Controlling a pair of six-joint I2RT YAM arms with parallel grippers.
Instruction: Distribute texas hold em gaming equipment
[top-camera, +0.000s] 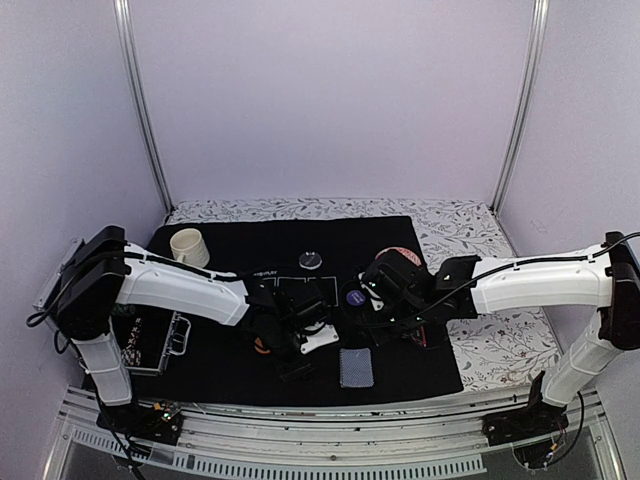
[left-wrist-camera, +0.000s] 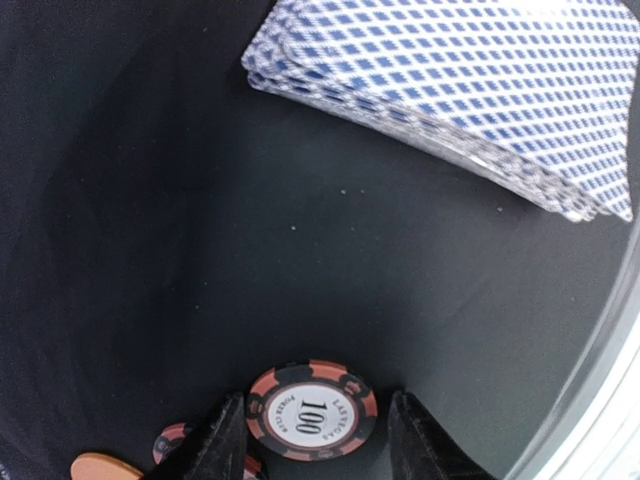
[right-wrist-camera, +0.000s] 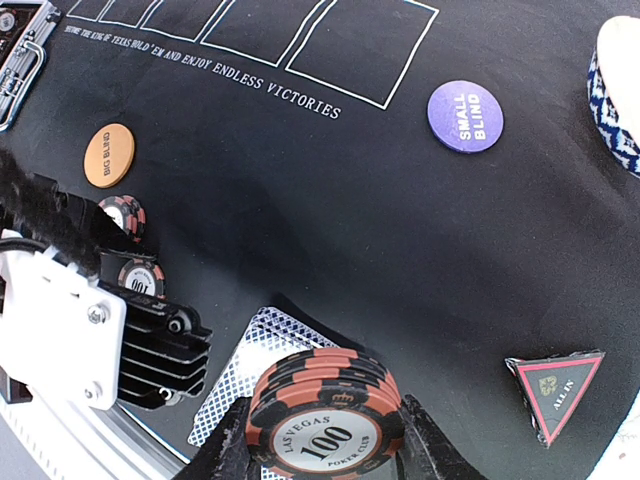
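My left gripper is low on the mat with its fingers either side of a 100 chip (left-wrist-camera: 310, 410); whether it grips is unclear. A second chip (left-wrist-camera: 172, 440) lies beside it. My right gripper is shut on a stack of orange-black 100 chips (right-wrist-camera: 325, 410), held above the card deck (right-wrist-camera: 235, 380). In the right wrist view the BIG BLIND button (right-wrist-camera: 109, 155) lies left, the SMALL BLIND button (right-wrist-camera: 465, 116) upper right, and the ALL IN triangle (right-wrist-camera: 555, 390) lower right. The deck (top-camera: 356, 367) sits near the mat's front edge.
A white mug (top-camera: 189, 247) stands back left, an open metal case (top-camera: 150, 345) at left. A dealer button (top-camera: 310, 260) lies on the mat's rear middle. A patterned cup or bowl (right-wrist-camera: 615, 100) is at the right. The table's back strip is clear.
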